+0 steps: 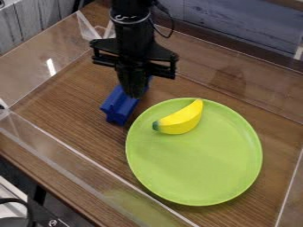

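The black gripper [135, 87] hangs from the top centre of the view, pointing down, shut, with nothing seen between its fingers. It is over a blue block [117, 106] that lies on the wooden table and is partly hidden behind it; whether they touch I cannot tell. A yellow banana [180, 119] lies on the upper left of a round green plate [201, 168], to the right of the block.
The wooden table [66, 120] is clear to the left and at the back right. Clear walls or edges border it at left and front, and a grey panelled wall [243, 31] stands behind.
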